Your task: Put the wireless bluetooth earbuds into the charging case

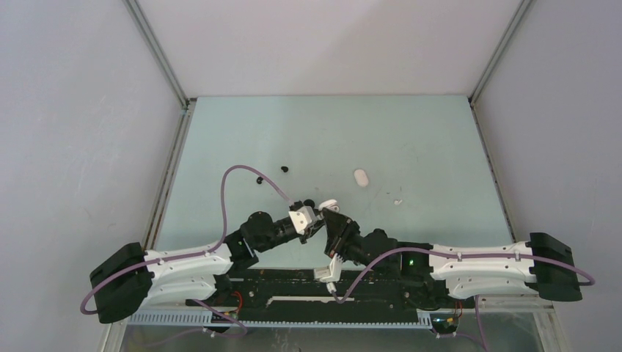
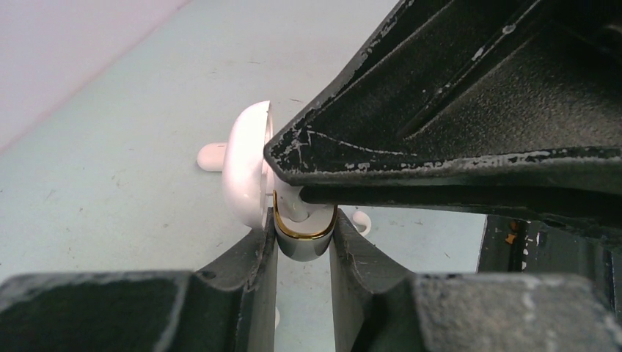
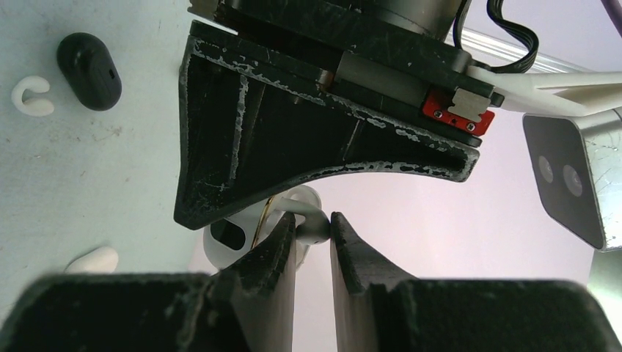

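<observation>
Both grippers meet low in the middle of the top view, around the open white charging case (image 1: 328, 204). In the left wrist view my left gripper is shut on the case's gold-rimmed body, its lid (image 2: 242, 165) standing up. In the right wrist view my right gripper is shut on a white earbud (image 3: 313, 226) at the case's opening, beside the gold rim; how far it sits inside is hidden. The right gripper's black housing covers much of the left wrist view.
On the pale table (image 1: 330, 132) lie a white oblong case (image 1: 361, 177), a small white piece (image 1: 397, 201), two small black pieces (image 1: 284, 169) and a black oval case (image 3: 89, 71) near the grippers. The back of the table is clear.
</observation>
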